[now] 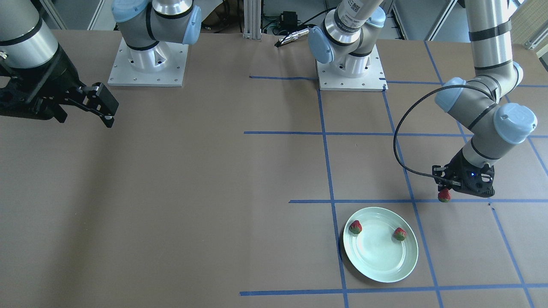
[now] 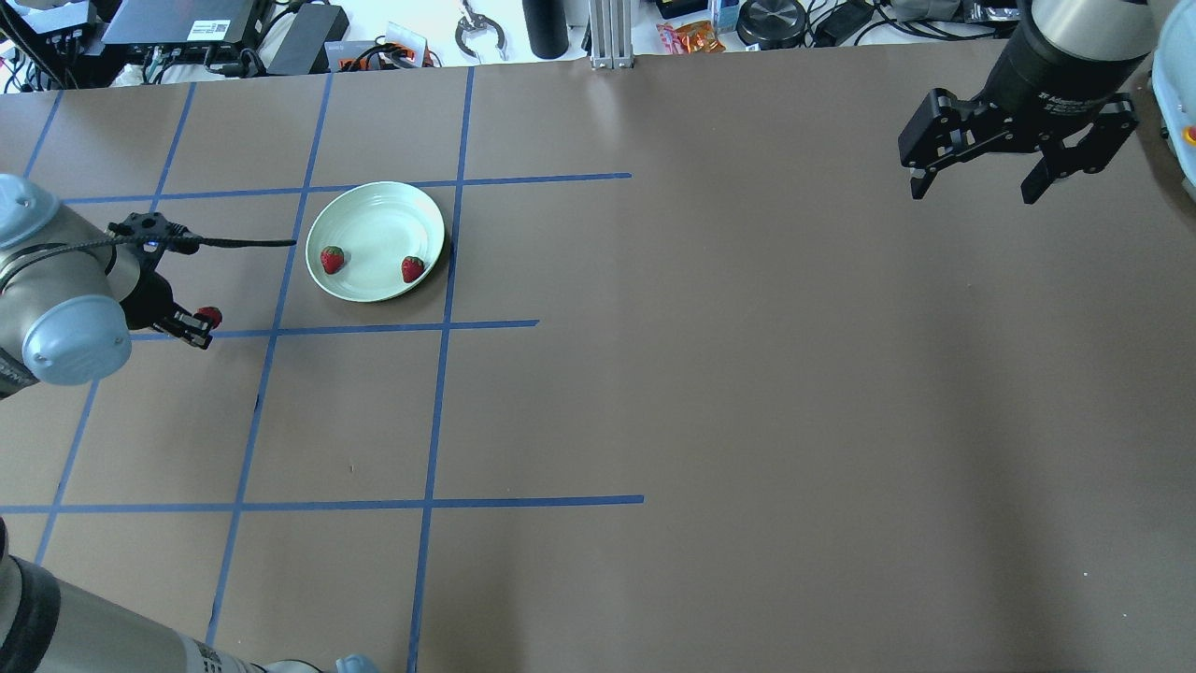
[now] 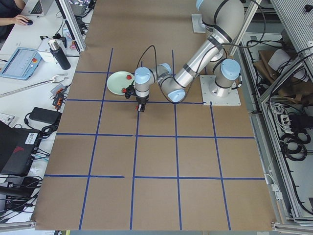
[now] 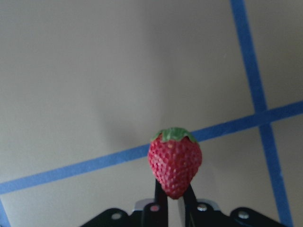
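My left gripper (image 1: 445,185) is shut on a strawberry (image 4: 174,163), held by its tip between the fingertips, green cap showing, above the taped table. In the front view that strawberry (image 1: 444,196) hangs just above and right of a pale green plate (image 1: 380,262). On the plate lie two strawberries, one at the left (image 1: 355,227) and one at the right (image 1: 400,234). In the top view the held strawberry (image 2: 208,316) is left of the plate.
A second black gripper (image 1: 97,102) hangs at the far left over bare table. The bases of these two arms (image 1: 146,74) stand along the back edge. The middle and left of the table (image 1: 180,195) are clear.
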